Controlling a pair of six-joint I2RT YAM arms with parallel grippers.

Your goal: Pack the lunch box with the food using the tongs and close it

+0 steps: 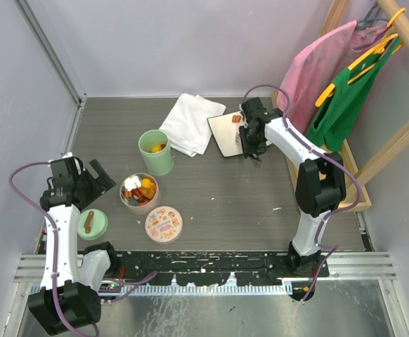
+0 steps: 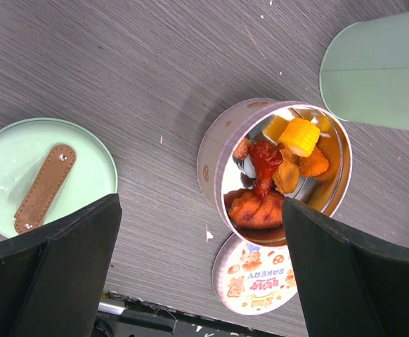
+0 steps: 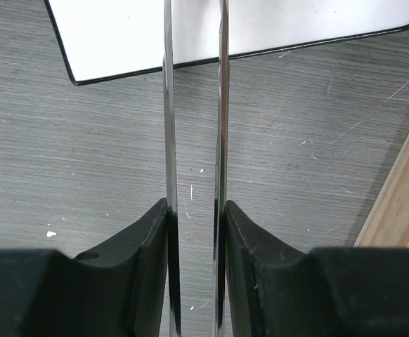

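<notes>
The lunch box [image 1: 140, 201] holds food, including corn and meat pieces; its printed lid [image 1: 164, 224] lies just in front. A green container [image 1: 159, 163] with something yellow inside stands behind it. My left gripper [image 1: 98, 175] is open over the left side, above a green lid [image 1: 96, 225] with a brown strap. My right gripper [image 1: 251, 146] is at a white board [image 1: 223, 137] at the back right, with two long thin metal pieces [image 3: 170, 126] running between its fingers in the right wrist view; whether it is shut on them is unclear.
A folded white cloth [image 1: 189, 119] lies at the back centre. A wooden rack [image 1: 362, 199] with hanging pink and green clothes stands on the right. The middle front-right of the table is clear.
</notes>
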